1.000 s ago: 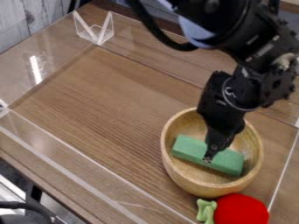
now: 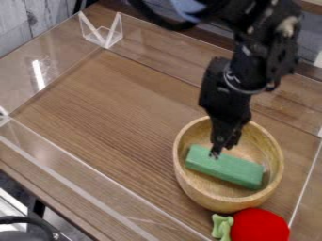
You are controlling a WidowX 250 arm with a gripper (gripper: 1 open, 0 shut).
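My gripper (image 2: 224, 139) is a dark, bulky hand above the back of a wooden bowl (image 2: 191, 185) on the right of the table. A green rectangular block (image 2: 224, 168) lies inside the bowl, below and in front of the fingers. The fingertips overlap the left part of the green block in this view; whether they touch anything, and how far apart they are, I cannot tell.
A red object (image 2: 262, 226) with a green part sits at the front right, beside the bowl. A clear plastic corner piece stands at the back left. The wooden table (image 2: 94, 113) is otherwise clear at centre and left.
My gripper has moved up and slightly back from over the green block, uncovering more of the block and bowl. The block remains in the bowl.
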